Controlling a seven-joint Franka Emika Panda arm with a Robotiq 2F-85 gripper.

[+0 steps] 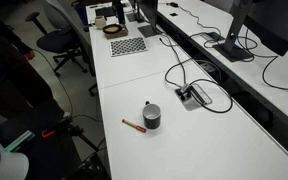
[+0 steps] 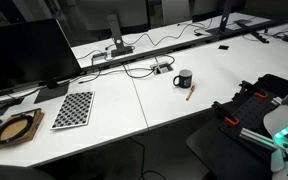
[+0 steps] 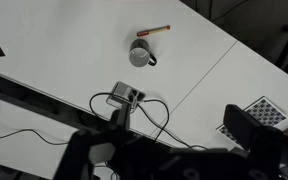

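A dark grey mug stands upright on the white table, with its handle to one side. Close beside it, apart from it, lies an orange-red marker. Both also show in the second exterior view, the mug behind the marker. From above, the wrist view has the mug and the marker near the top, well away from the fingers. My gripper is open, its dark fingers spread wide, with nothing held between them. It hovers high above the table, out of frame in the exterior views.
A socket box with black cables sits behind the mug. Farther along are a checkered board and a round woven tray. Monitors line the back. White tabletop around the mug and marker is largely clear.
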